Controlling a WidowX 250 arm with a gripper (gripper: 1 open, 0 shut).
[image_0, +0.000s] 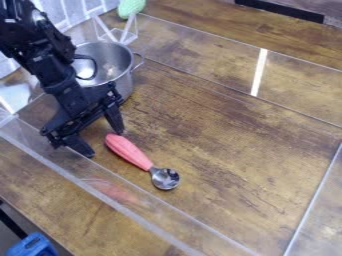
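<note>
My black gripper (96, 143) hangs low at the left, its two fingertips apart just left of a pink-handled spoon (130, 151) that lies on the wooden floor, its metal bowl toward the lower right. The gripper is open, with nothing seen between its fingers. A silver pot (115, 65) stands behind the arm, partly hidden by it.
Clear plastic walls edge the wooden surface (234, 160), which is bare to the right. A white rack (16, 95) is at the far left, a green object (131, 7) at the back, and a blue object (30, 247) at the bottom left corner.
</note>
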